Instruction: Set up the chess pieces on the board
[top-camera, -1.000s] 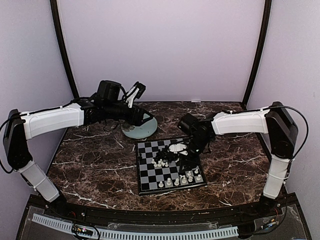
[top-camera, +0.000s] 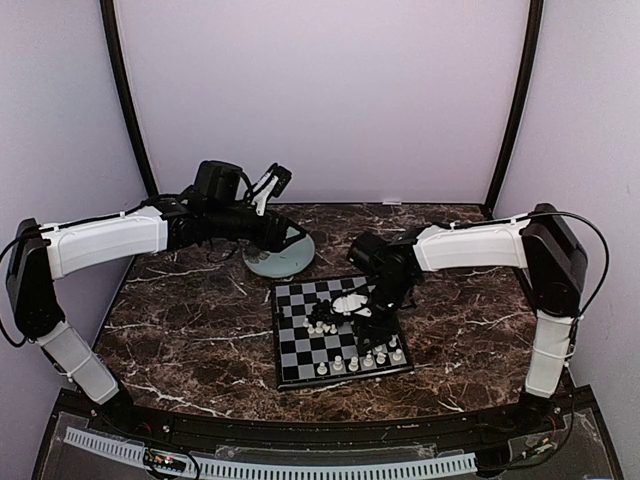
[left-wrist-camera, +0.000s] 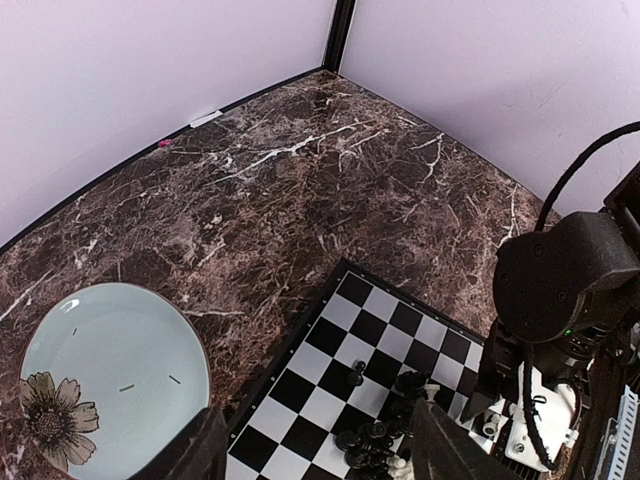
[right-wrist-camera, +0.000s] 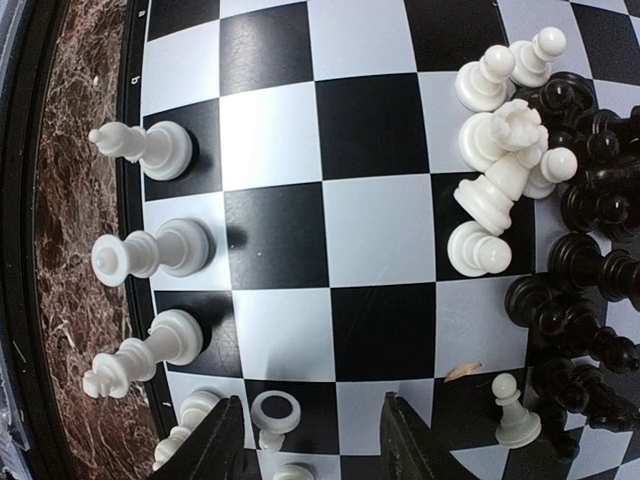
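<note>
The chessboard (top-camera: 300, 350) lies mid-table. A row of white pieces, including a rook (right-wrist-camera: 150, 250) and a king (right-wrist-camera: 145, 355), stands along one edge. A cluster of white pieces (right-wrist-camera: 485, 140) and black pieces (right-wrist-camera: 590, 265) sits mid-board, one white piece leaning on others. My right gripper is low over the board, open, near a white pawn (right-wrist-camera: 275, 410); a white piece shows between its fingers. My left gripper is raised at the left above the table, fingers apart with nothing between them.
A pale plate (left-wrist-camera: 115, 370) with a flower print lies behind the board at the left. The dark marble table (top-camera: 190, 340) is clear on the left and right of the board.
My right arm has shifted slightly left and toward the front over the board. The left arm looks unchanged.
</note>
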